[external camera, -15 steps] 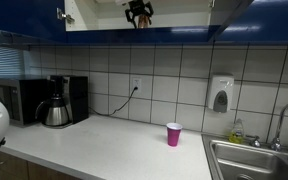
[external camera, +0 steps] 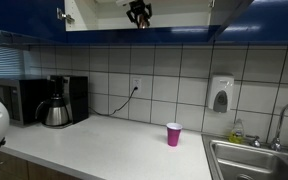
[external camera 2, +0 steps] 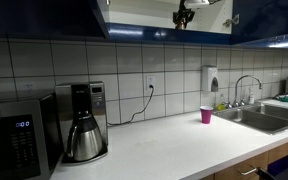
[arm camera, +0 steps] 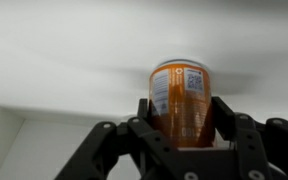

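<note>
Between the fingers of my gripper is an orange can-like container [arm camera: 182, 92] with a white label and printed code. The gripper is shut on it, one finger at each side. In exterior view 1 the gripper [external camera: 140, 14] is up at the open wall cabinet [external camera: 184, 24], in front of its white inside. Exterior view 2 has the gripper [external camera 2: 183, 18] at the top, by the cabinet too. Whether the container's base touches the shelf cannot be told.
On the white counter [external camera: 114, 142] stands a magenta cup [external camera: 173, 134], left of the sink [external camera: 249, 160]. A coffee maker [external camera 2: 83, 122] and a microwave [external camera 2: 22, 138] stand at the left. The paper towel or soap dispenser [external camera: 220, 93] hangs on the tiled wall.
Over the last second the gripper at the cabinet has shifted only very slightly. The cup and the counter things stay where they were.
</note>
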